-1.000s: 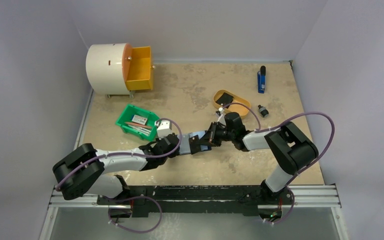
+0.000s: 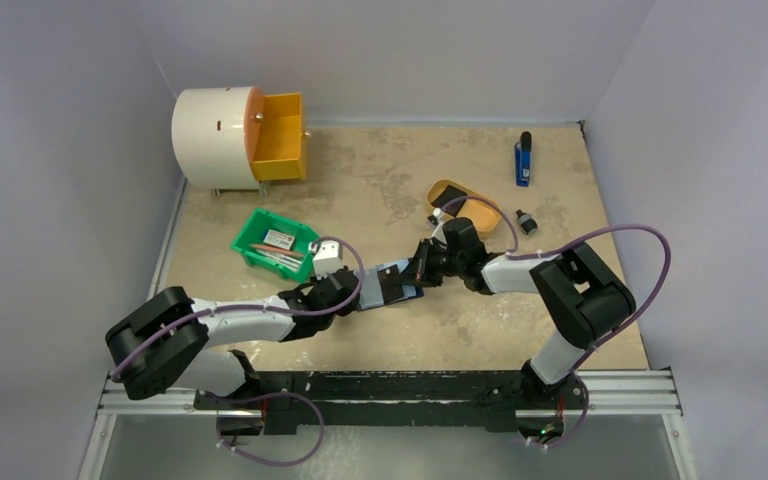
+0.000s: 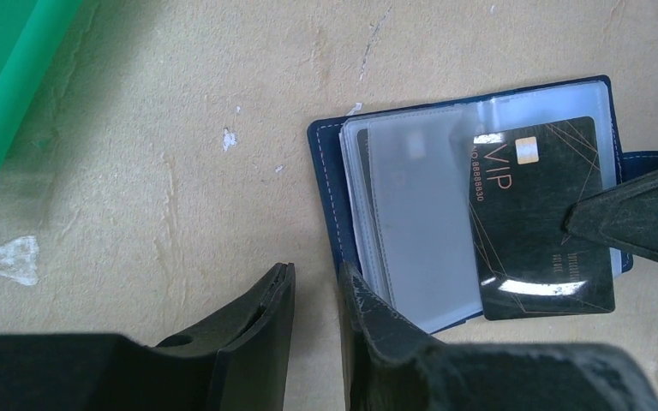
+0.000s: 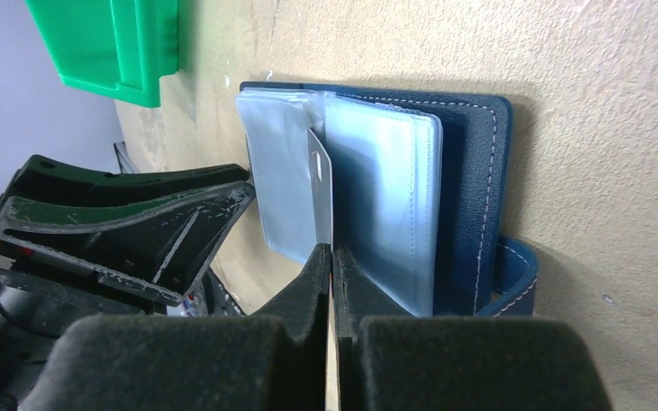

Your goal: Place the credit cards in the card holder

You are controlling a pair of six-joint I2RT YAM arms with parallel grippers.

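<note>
The dark blue card holder (image 3: 330,197) lies open on the table, its clear sleeves (image 3: 420,205) facing up. A dark strip, perhaps a card, shows under the left sleeve's edge. The black VIP card is over the holder's middle, seen almost edge-on in the right wrist view, its edge between the fingertips of my right gripper, which is shut on it. Whether any of the card is inside a sleeve I cannot tell. My left gripper is at the holder's left edge, fingers parted, with nothing visibly held.
A green basket (image 2: 250,237) with pens and a small box stands behind the left arm. An orange tray (image 2: 480,217) holding a black item is behind the right gripper. A drawer unit (image 2: 215,135), a blue stapler (image 2: 523,165) and a small dark bottle (image 2: 527,222) stand farther away.
My right gripper and the black card have shifted slightly. The left arm and the holder look nearly unchanged.
</note>
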